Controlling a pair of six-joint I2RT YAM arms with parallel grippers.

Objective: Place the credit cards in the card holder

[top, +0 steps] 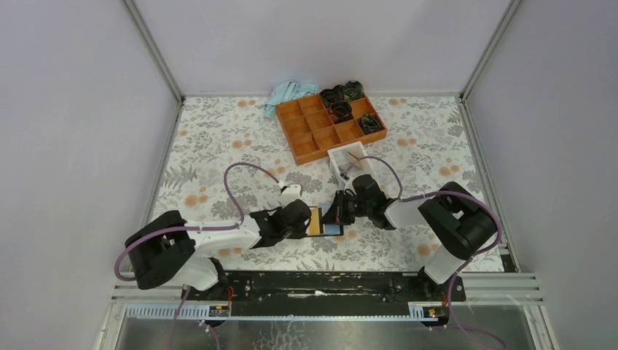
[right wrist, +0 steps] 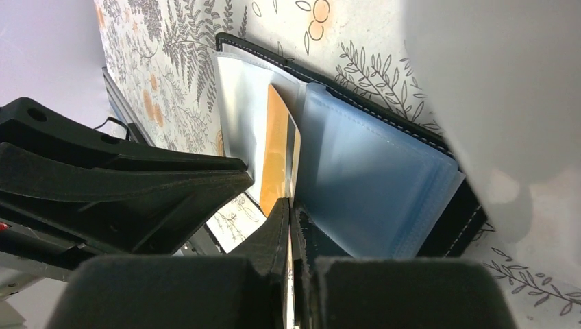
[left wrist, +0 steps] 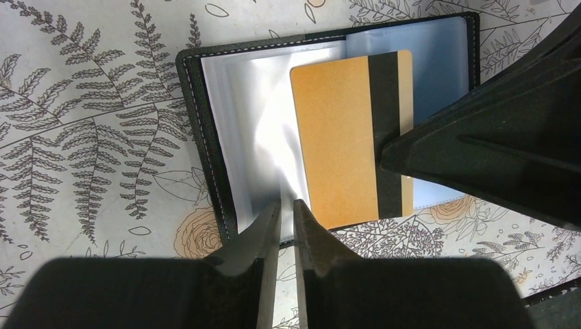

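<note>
The card holder point(left wrist: 202, 130) lies open on the patterned table, a clear white sleeve point(left wrist: 257, 110) on one half and a blue pocket point(right wrist: 370, 164) on the other. An orange card point(left wrist: 336, 137) with a black stripe stands tilted over the middle, partly covering the white sleeve. My right gripper is shut on the card's striped edge, and the stripe is partly hidden by its finger point(left wrist: 438, 147). My left gripper is slightly open at the white sleeve's near edge; a narrow gap shows between its tips, with no card there.
Behind the holder stands a white box point(top: 342, 159) with something orange inside. A brown compartment tray point(top: 312, 155) with dark coiled items and a light blue cloth point(top: 288, 92) lie farther back. Both arms crowd the holder; the table's left and right sides are clear.
</note>
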